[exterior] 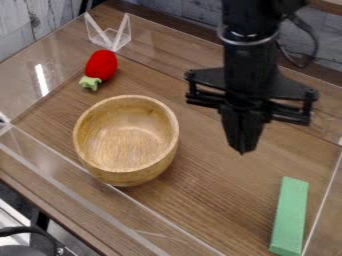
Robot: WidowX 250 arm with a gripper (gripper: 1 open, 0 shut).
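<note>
My gripper [246, 140] hangs over the middle of the wooden table, a large dark body with its narrow tip shut and nothing visible between its fingers. It is just right of a tan bowl [127, 140]. A green rectangular block [289, 215] lies at the front right, apart from the gripper. A red object with a light green tip [102, 67] lies at the upper left.
A clear, rigid plastic stand [114, 32] sits at the back left. The wooden table [201, 205] is bare between bowl and block. Dark cables [27, 240] show at the lower left corner.
</note>
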